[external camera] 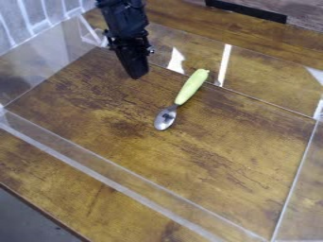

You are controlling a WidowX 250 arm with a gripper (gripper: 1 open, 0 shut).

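Note:
A spoon with a pale yellow-green handle (192, 86) and a metal bowl (165, 118) lies diagonally on the wooden surface (108, 132), near the middle of the view. My black gripper (136, 70) hangs at the upper left of the spoon, apart from it. It looks shut, with nothing seen between its fingers.
Clear plastic walls (76, 146) border the wooden work area. A dark bar (252, 13) lies at the back, and a white railing (36, 21) stands at the top left. The surface around the spoon is clear.

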